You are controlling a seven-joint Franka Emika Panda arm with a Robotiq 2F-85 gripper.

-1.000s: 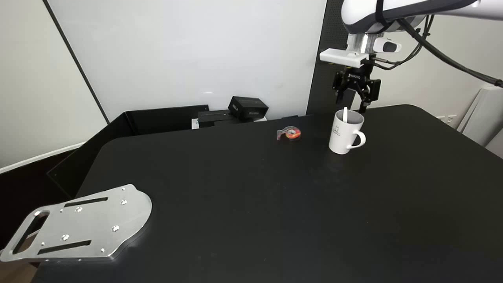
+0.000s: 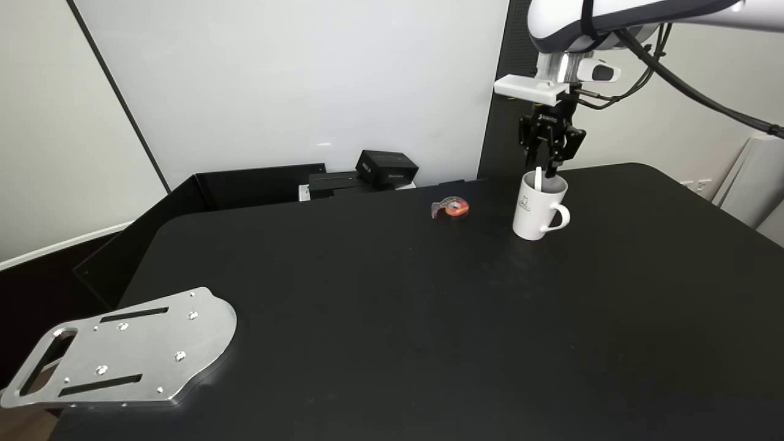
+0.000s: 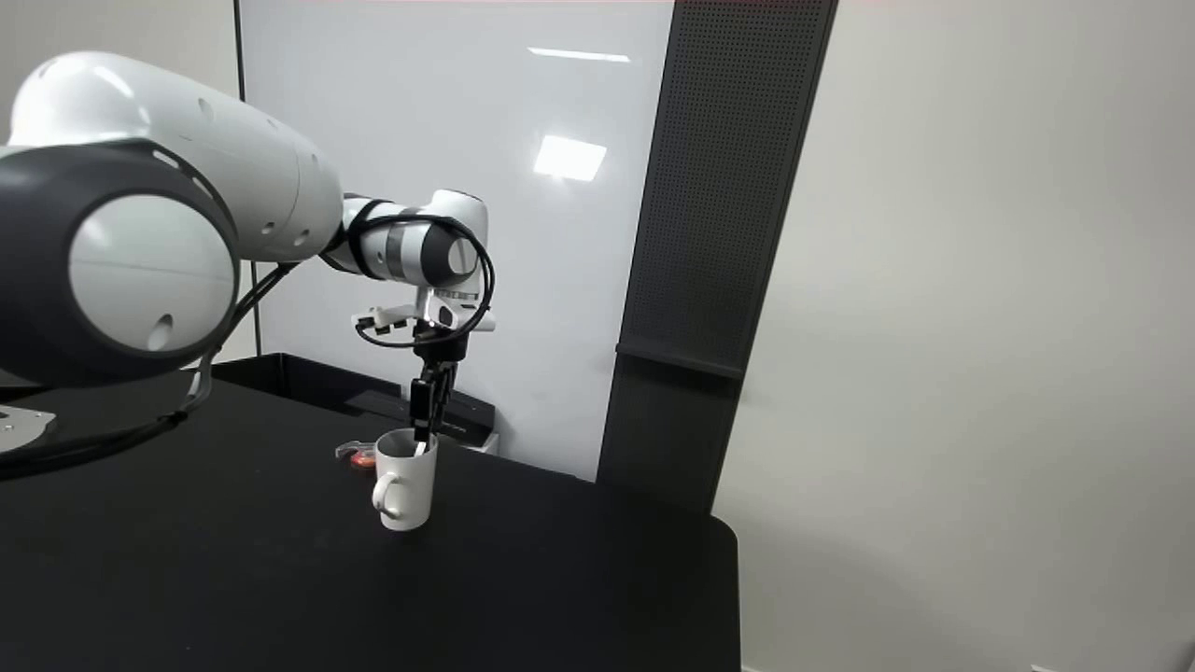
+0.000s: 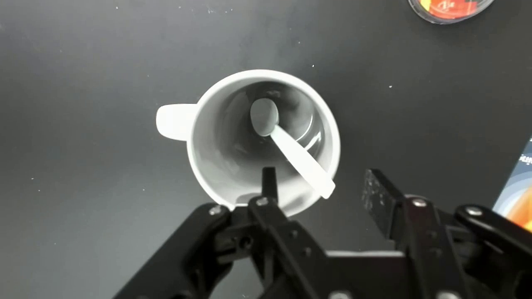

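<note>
A white mug (image 2: 533, 213) stands upright on the black table, its handle toward the right in exterior view 1. Inside it leans a white spoon (image 4: 301, 162), bowl down, the handle's end resting over the rim in the wrist view. My gripper points down above the mug's rim, its fingers part open. One black finger (image 4: 269, 184) shows over the mug's opening and the other beyond the rim. The spoon's end appears between them, but neither finger seems to touch it. In exterior view 2 the gripper (image 3: 422, 439) hangs just over the mug (image 3: 405, 482).
A tape dispenser with red tape (image 2: 456, 207) lies left of the mug. Black boxes (image 2: 387, 168) sit in a tray behind the table edge. A metal plate (image 2: 147, 345) is at the front left. The table's middle is bare.
The fingers have drawn closer together, and my gripper has shifted slightly left in exterior view 1. Mug and spoon look unmoved.
</note>
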